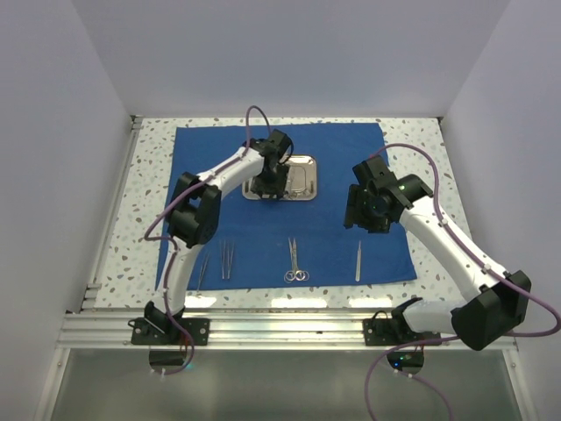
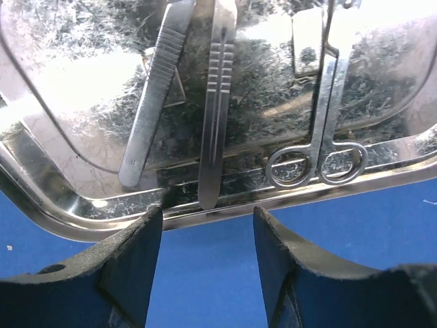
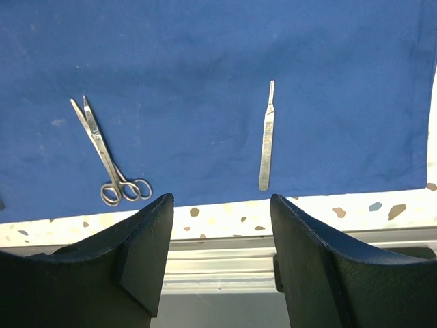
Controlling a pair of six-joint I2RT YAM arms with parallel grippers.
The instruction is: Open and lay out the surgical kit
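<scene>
The steel tray (image 1: 307, 162) lies on the blue cloth, holding scalpel handles (image 2: 215, 123) and scissors or forceps (image 2: 328, 109). My left gripper is open just over the tray's near rim, its fingertips either side of the middle handle's end, nothing held. On the cloth below lie slim tweezer-like instruments (image 1: 224, 259), scissors (image 3: 102, 150) and a single scalpel handle (image 3: 266, 143). My right gripper hangs open above the cloth's right part, nothing between its fingers.
The blue cloth (image 1: 342, 149) covers most of the speckled table. Its middle and back right are bare. A metal rail runs along the front edge.
</scene>
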